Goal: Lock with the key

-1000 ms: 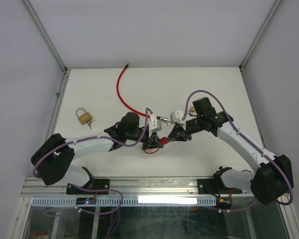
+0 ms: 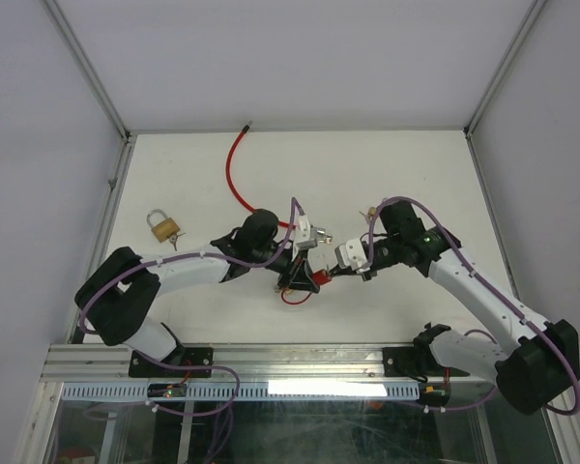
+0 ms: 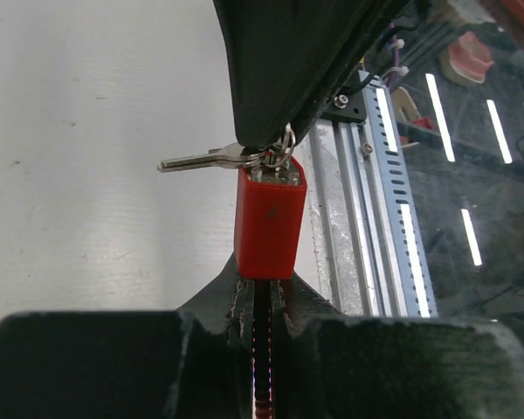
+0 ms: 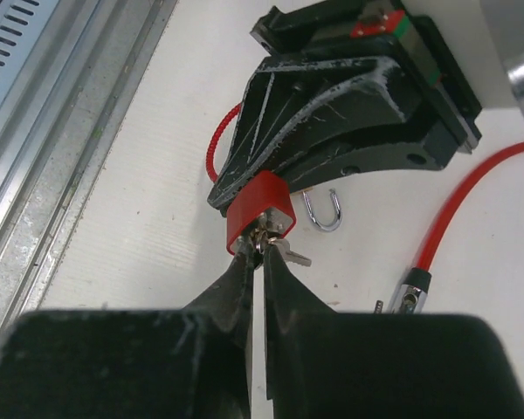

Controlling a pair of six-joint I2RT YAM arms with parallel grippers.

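A red padlock body [image 3: 266, 229] is held upright by my left gripper [image 2: 312, 282], shut on it. A silver key [image 3: 205, 161] on a small ring lies across the lock's metal top, right where my right gripper meets it. The right gripper's fingers are shut at the keyhole, partly hiding the key; whether it grips the key is hard to tell. The lock shows just below those fingertips in the left wrist view.
A brass padlock with keys [image 2: 164, 227] lies at the left. A red cable lock [image 4: 454, 196] curves across the back of the white table. An open brass padlock with a U-shaped shackle [image 4: 323, 216] lies below the grippers. The metal rail [image 2: 271, 356] edges the front.
Both grippers' fingertips have shifted slightly toward the front, with the red lock staying between them. The right wrist has turned and tilted compared with about a second ago.
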